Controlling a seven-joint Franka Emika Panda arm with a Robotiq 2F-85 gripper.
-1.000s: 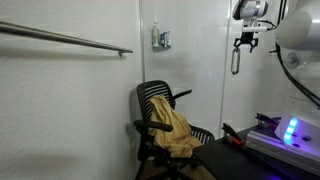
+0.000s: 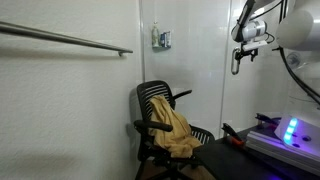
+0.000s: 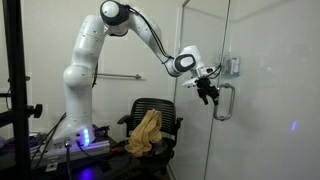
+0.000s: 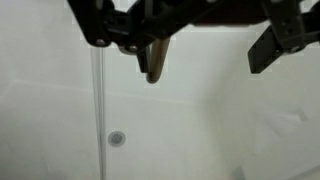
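On the clear door panel a metal loop handle stands upright; in exterior view 1 the same handle shows at the far right. My gripper points downward with its fingers apart, close beside the handle's upper part. From the wrist, the fingers of the open gripper are spread wide. A brownish rounded bar shows close to the left finger; I cannot tell whether it is the handle or touches that finger.
A black mesh chair with a tan cloth stands left of the arm's base. Bottles hang on the wall. A horizontal rail crosses the left wall. In the wrist view a round drain lies below.
Over the last second my gripper has come down a little, beside the handle's upper part. The chair, cloth and handle look unmoved.
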